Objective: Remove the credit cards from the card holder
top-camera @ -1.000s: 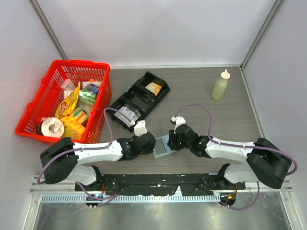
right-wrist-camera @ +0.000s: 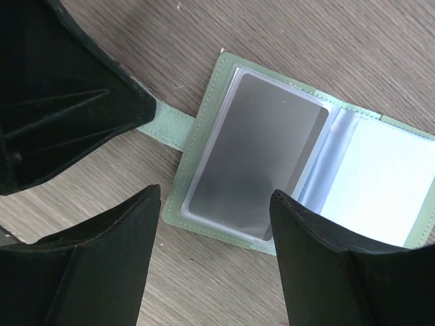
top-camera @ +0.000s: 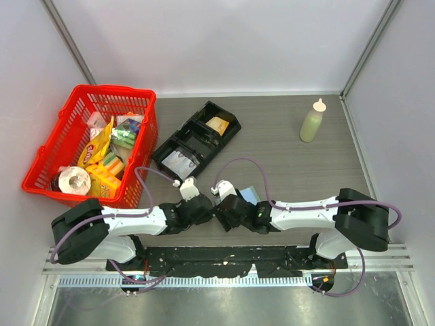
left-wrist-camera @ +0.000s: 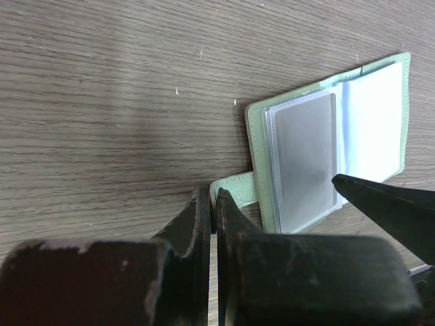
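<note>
Lying open on the table is the light green card holder, with a clear pocket sleeve over a grey panel and a white card face beyond it. Its short strap runs into my left gripper, whose fingers are shut on that strap. My right gripper stands open above the holder's strap-side edge, the holder showing between its fingers and nothing gripped. The top view has most of the holder hidden under the right arm; only a bluish part shows.
A red basket full of packets stands at the left. Behind the grippers is a black divided tray, and a green bottle stands at the back right. The table between tray and bottle is clear.
My right gripper has moved left across the card holder, close to the left gripper, covering the sleeve side in the top view. The left arm has shifted slightly left.
</note>
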